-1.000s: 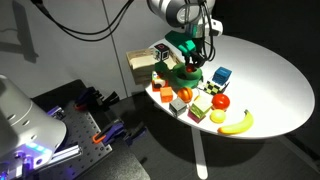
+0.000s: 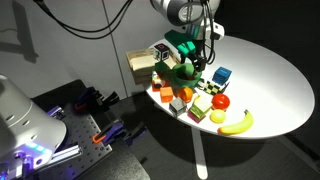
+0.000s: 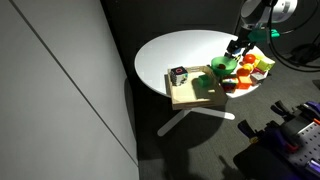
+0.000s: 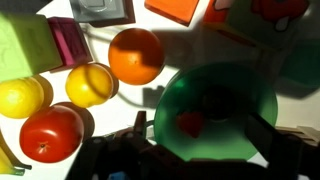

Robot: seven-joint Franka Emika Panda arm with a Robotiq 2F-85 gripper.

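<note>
A round green bowl (image 4: 168,105) fills the right half of the wrist view. Inside it lie a small red piece (image 4: 190,122) and a dark round thing (image 4: 216,101), both in shade. My gripper is open over the bowl, its dark fingers (image 4: 125,152) wide apart on either side of the near part. Nothing shows held between them. In exterior view 1 the arm reaches down over the green bowl (image 2: 184,76), hiding part of it.
An open wooden tray (image 3: 196,92) stands beside the bowl. An orange ball (image 4: 136,56), a yellow ball (image 4: 90,85), a red ball (image 4: 52,133) and several blocks crowd the other side. A banana (image 2: 237,124) and a blue box (image 2: 222,75) lie farther off. The far white tabletop (image 2: 265,75) is clear.
The arm has shifted slightly over the bowl. A red patch visible by the gripper a second ago in exterior view 1 no longer shows clearly there. The surrounding objects have not moved.
</note>
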